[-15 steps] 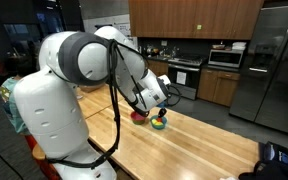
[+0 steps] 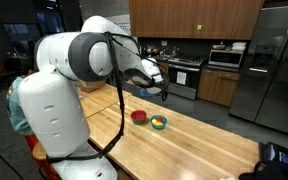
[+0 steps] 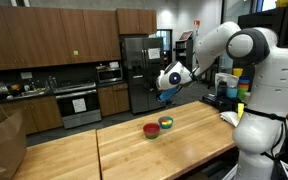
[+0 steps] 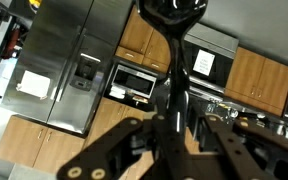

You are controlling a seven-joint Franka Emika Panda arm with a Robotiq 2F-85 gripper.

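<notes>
A dark, glossy spoon-like utensil [image 4: 172, 14] fills the top middle of the wrist view, its slim handle running down between the fingers. My gripper is shut on that handle. In exterior view 1 the gripper hangs well above the table, higher than the two bowls. Below it stand a red bowl [image 2: 139, 117] and, just to its right, a teal bowl [image 2: 159, 123] with something yellow inside. Exterior view 2 shows the red bowl [image 3: 151, 131] nearer the camera and the teal bowl [image 3: 166, 122] behind it. Whether the utensil carries anything cannot be made out.
The wooden table [image 2: 199, 150] is largely bare to the right of the bowls. Dark items [image 2: 277, 160] lie at its right edge. A brown paper bag [image 3: 2, 148] stands at the left in exterior view 2. Kitchen cabinets, stove and fridge [image 2: 269, 75] are in the background.
My gripper has risen from just above the teal bowl to well clear of it, tilting upward, with the dark utensil still held. Both bowls have stayed in place.
</notes>
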